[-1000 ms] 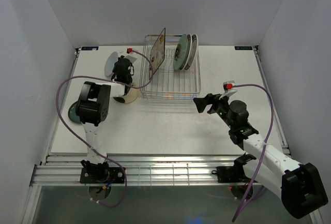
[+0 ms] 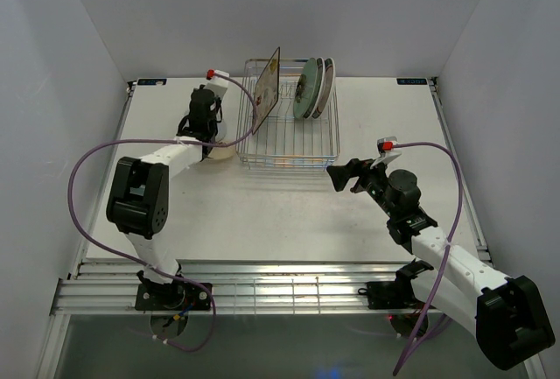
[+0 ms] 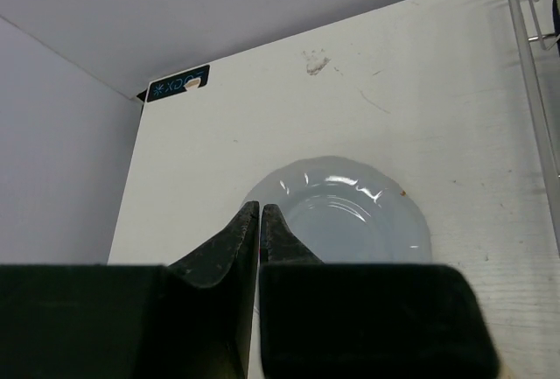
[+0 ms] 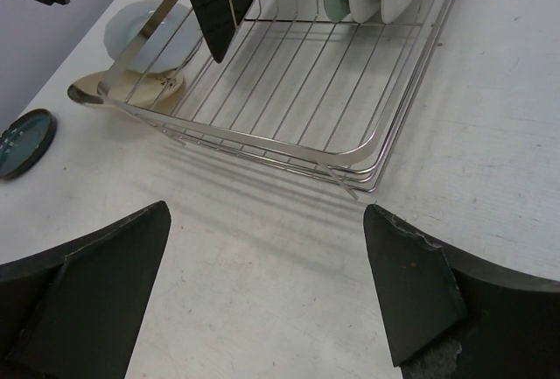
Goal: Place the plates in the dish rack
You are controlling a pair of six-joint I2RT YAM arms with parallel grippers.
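Observation:
My left gripper is shut, its tips together above a pale blue-grey plate (image 3: pixel 350 221) left of the rack; I see nothing between the tips. A cream plate (image 4: pixel 153 90) and a dark teal plate (image 4: pixel 24 141) also lie on the table. The wire dish rack (image 2: pixel 289 162) holds an upright patterned square plate (image 2: pixel 266 90) and several round plates (image 2: pixel 306 88) standing at its right. My right gripper is open and empty at the rack's front right, over bare table.
White side walls (image 2: pixel 499 134) and a back wall enclose the table (image 2: pixel 262 221). Its front middle and right side beside the rack are clear. Purple hoses loop over both arms.
My left arm has moved left, now covering more of the pale plate and uncovering less of the table's left part. The right arm and the rack's contents are unchanged.

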